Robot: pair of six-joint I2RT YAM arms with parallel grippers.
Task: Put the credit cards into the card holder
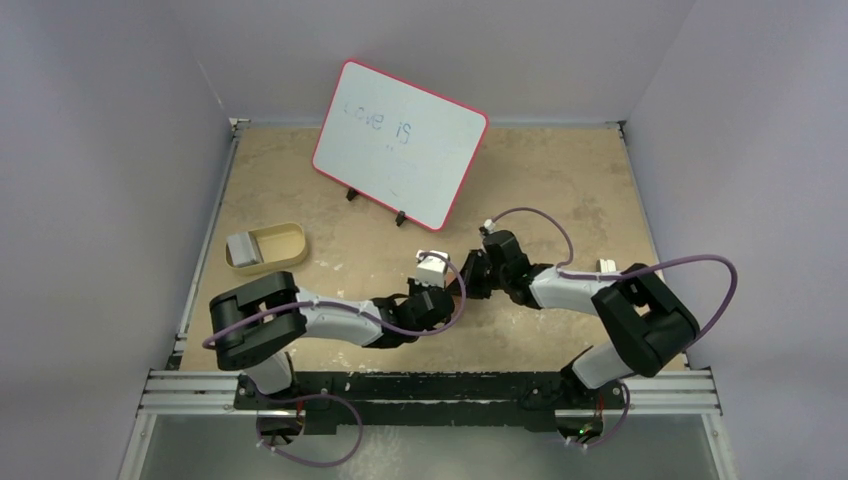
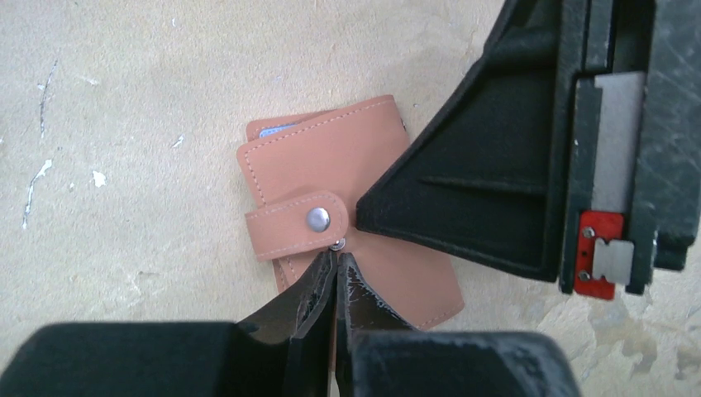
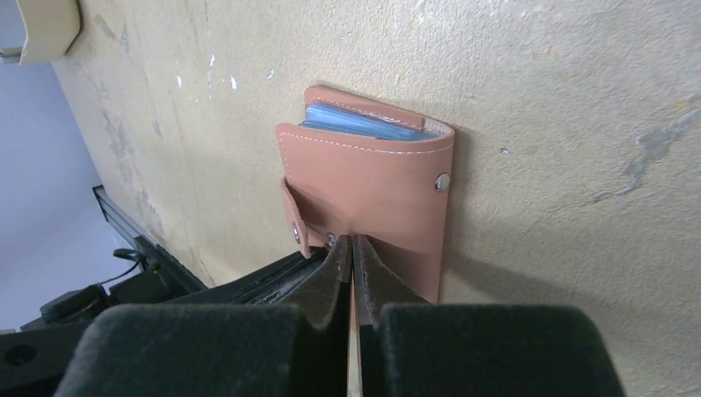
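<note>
A pinkish-brown card holder [image 2: 306, 157] lies on the table, with blue card edges [image 3: 360, 124] showing in its opening. Its strap [image 2: 296, 225] reaches over the front with the button end loose, and a metal stud [image 2: 338, 245] shows just past that end. My left gripper is shut, tips by the stud, with nothing seen between them. From the other side, my right gripper is also shut at the holder's front, close to the stud and the left fingers. Whether either gripper presses on the holder cannot be told. From above, the arms hide most of the holder.
To the left stands a beige tray [image 1: 283, 246] with a grey item [image 1: 242, 249] in it. A whiteboard [image 1: 400, 145] with a red rim leans at the back. A small white object [image 1: 607, 266] sits at the right edge. Bare table surrounds the holder.
</note>
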